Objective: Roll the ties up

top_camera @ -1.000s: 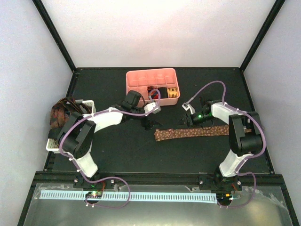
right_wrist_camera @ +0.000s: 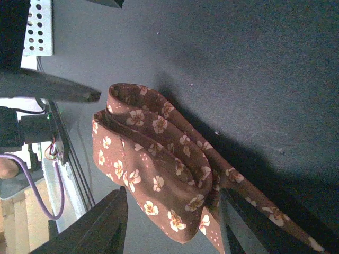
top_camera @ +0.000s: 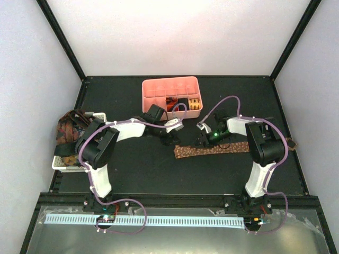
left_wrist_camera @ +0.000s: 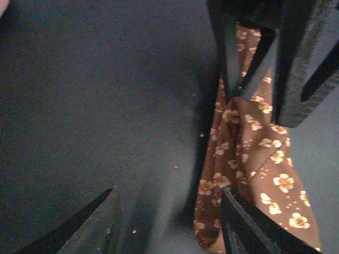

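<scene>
A brown tie with cream flowers [top_camera: 212,151] lies stretched across the dark table, its right part hidden under my right arm. Its left end is doubled over in a loose fold, which shows in the left wrist view [left_wrist_camera: 275,174] and the right wrist view [right_wrist_camera: 153,164]. My left gripper [top_camera: 177,141] is at that end, its fingers apart, with one finger [left_wrist_camera: 246,227] overlapping the cloth in view. Farther right along the tie, my right gripper [top_camera: 201,141] has its fingers apart too; in its wrist view the fold appears between them. Neither is visibly closed on cloth.
Behind the grippers stands a pink divided box [top_camera: 169,84] with several rolled ties [top_camera: 194,103] in its front right part. A white basket [top_camera: 68,169] heaped with dark and patterned cloth is at the left. The table in front of the tie is clear.
My right arm has moved left along the tie.
</scene>
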